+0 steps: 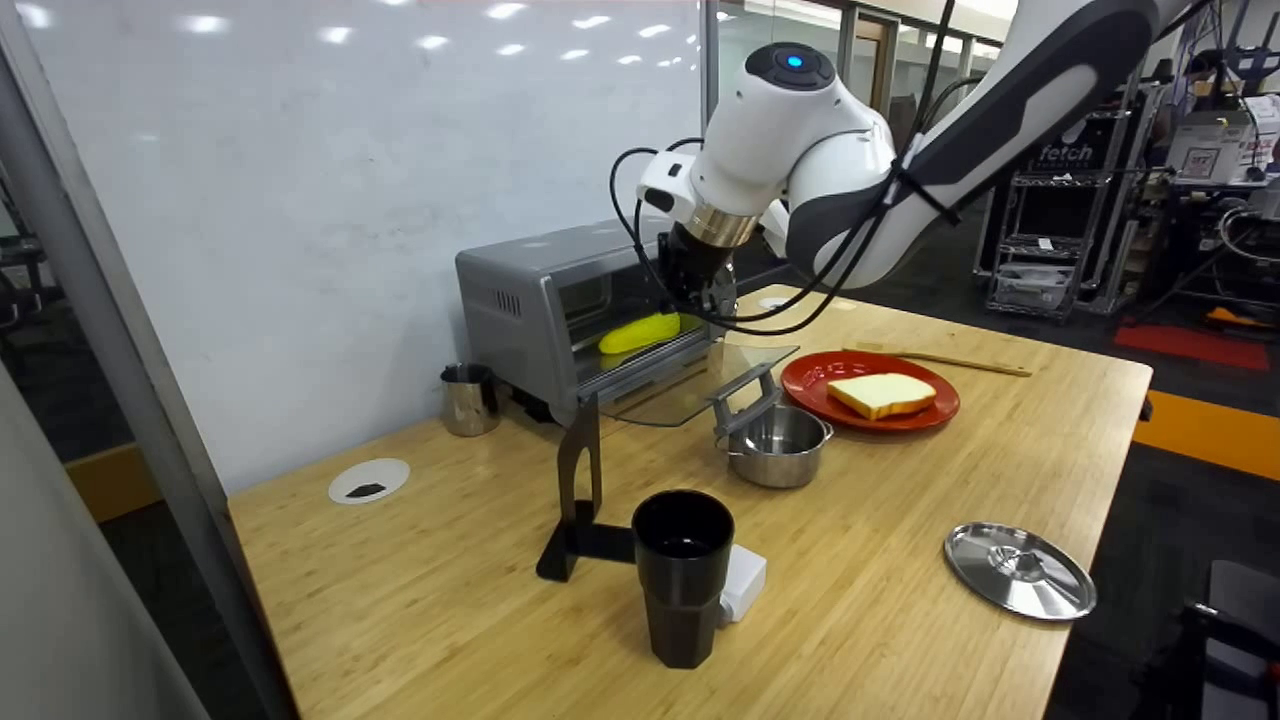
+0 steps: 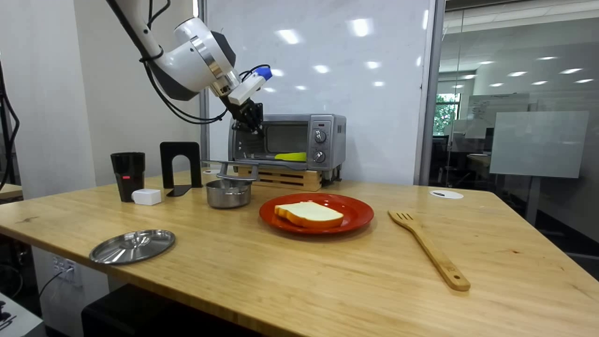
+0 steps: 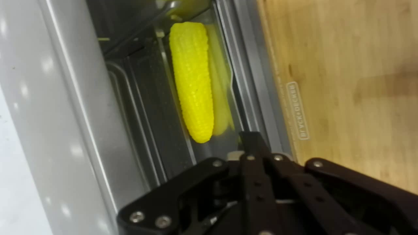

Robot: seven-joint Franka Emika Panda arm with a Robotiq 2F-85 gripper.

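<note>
A yellow ear of corn [image 3: 192,78] lies inside the grey toaster oven [image 1: 516,324], whose glass door [image 1: 678,390] is folded down. In exterior view 2 the corn [image 2: 290,157] shows through the oven's opening. My gripper is shut, and nothing shows between its fingers. It hangs in front of the oven's opening, angled downward; in the wrist view its tips are below and right of the corn's narrow end, apart from it. Exterior view 1 shows the gripper only as a dark shape, its fingertips hard to make out.
A steel pot [image 1: 777,446] sits close by the lowered door. Bread [image 2: 309,213] rests on a red plate [image 2: 359,216], with a wooden fork [image 2: 429,247] beside it. A black cup [image 1: 681,576], black stand [image 1: 578,498] and pot lid [image 1: 1020,570] occupy the near table. The front right in exterior view 2 holds the wooden fork.
</note>
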